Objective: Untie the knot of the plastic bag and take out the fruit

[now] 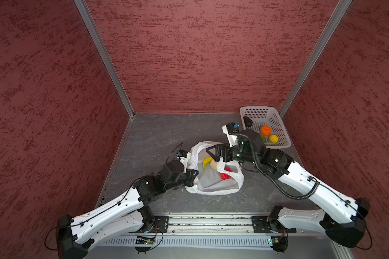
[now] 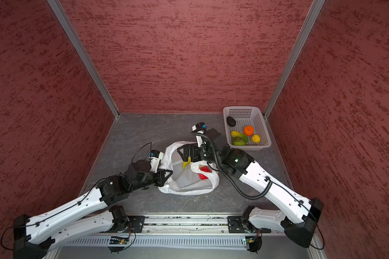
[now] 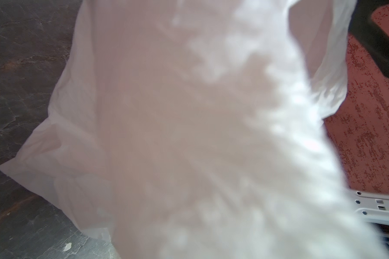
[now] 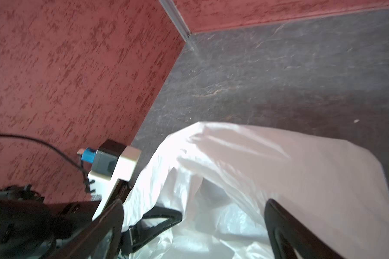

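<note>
The white plastic bag [image 1: 216,190] lies opened on the table, with a banana [image 1: 206,162], a beige fruit [image 1: 213,165] and a red fruit [image 1: 224,175] inside. My left gripper [image 1: 195,177] is at the bag's left rim, shut; its wrist view is filled by blurred plastic, hiding whether anything thin is between its fingertips. My right gripper hangs open over the upper part of the bag, its fingers wide apart with the bag showing below them.
A grey basket [image 2: 262,144] at the back right holds several fruits. The table [image 1: 155,133] is clear at the back left. Red walls surround the workspace.
</note>
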